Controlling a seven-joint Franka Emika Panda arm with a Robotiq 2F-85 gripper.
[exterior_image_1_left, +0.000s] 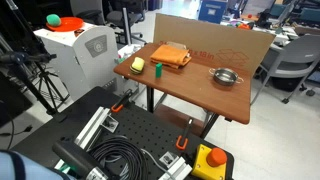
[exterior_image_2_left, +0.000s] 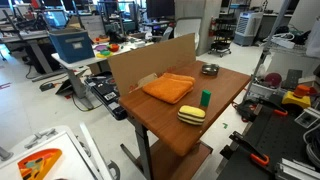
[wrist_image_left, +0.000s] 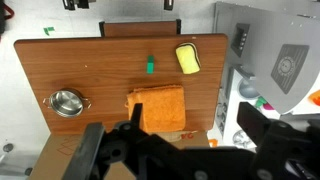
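Note:
An orange cloth lies folded on the brown table, near the upright cardboard panel. A small green object stands near the middle of the tabletop, with a yellow sponge-like block beside it. Toward one end sits a metal pot with handles, alone. In exterior view 2 the cloth, the green object and the yellow block show clearly. My gripper looks down from well above the table, open, with nothing visible between its fingers; it touches none of these things.
A cardboard panel closes off the table's far edge. Dark equipment with cables and a red-topped yellow button box sit in front. A grey chair stands beside the table. The tabletop around the pot is clear.

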